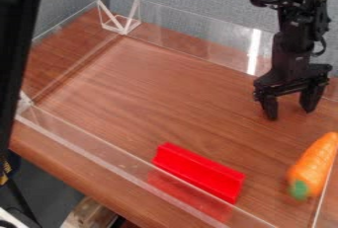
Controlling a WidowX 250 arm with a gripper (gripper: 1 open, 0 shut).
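My black gripper [290, 104] hangs at the right back of the wooden surface, its fingers apart, with nothing between them. An orange toy carrot [314, 161] with a green end lies at the right front, below and apart from the gripper, angled with the green end toward the front. A red block [199, 171] lies near the front middle, beside the clear front wall.
Low clear walls border the wooden surface [145, 94], with white corner brackets [119, 20] at the back left. The middle and left of the surface are clear. A dark upright shape fills the left edge of view.
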